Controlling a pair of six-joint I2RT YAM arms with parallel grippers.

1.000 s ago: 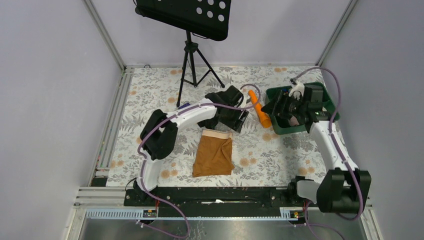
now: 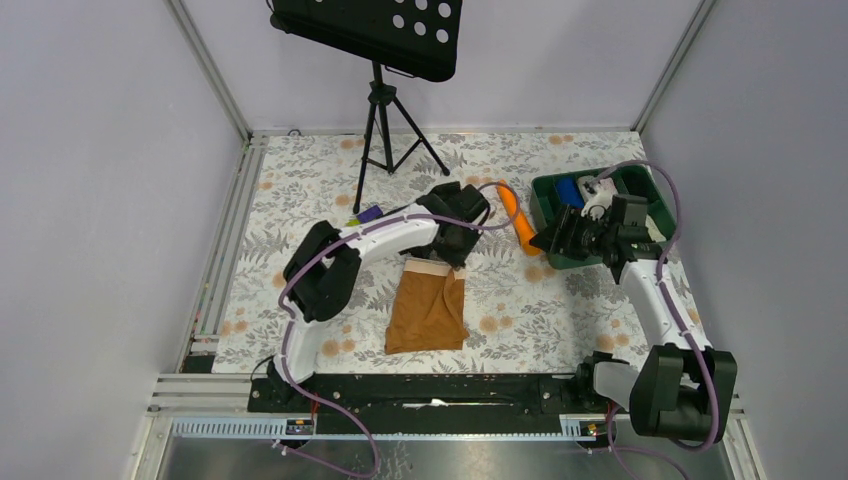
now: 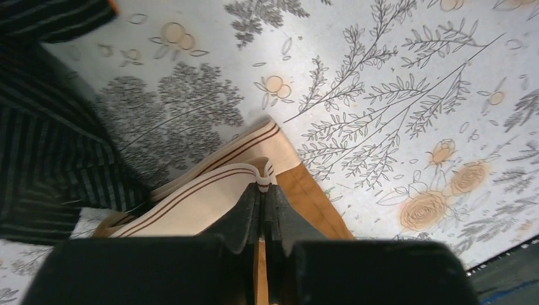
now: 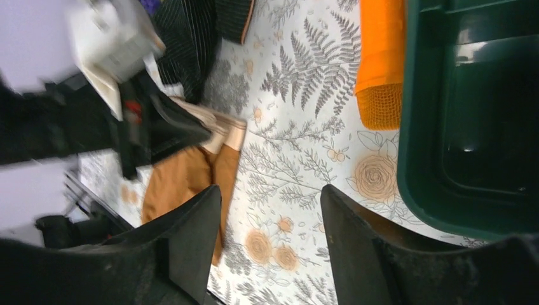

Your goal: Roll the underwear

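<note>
The brown underwear (image 2: 420, 320) lies spread flat on the floral mat, its cream striped waistband (image 3: 191, 203) at the far edge. My left gripper is shut on the waistband near its right end, pinching up a fold. My right gripper is open, with nothing between its fingers, above the mat by the green bin's left front, to the right of the underwear.
A green bin (image 4: 413, 184) holding items stands at the right. An orange roll (image 4: 378, 95) lies beside it. Dark striped fabric (image 3: 57, 146) lies behind the underwear. A black music stand (image 2: 383, 120) stands at the back.
My left gripper has come down and toward the front onto the waistband, raising a fold in it. My right arm has shifted slightly over the past second.
</note>
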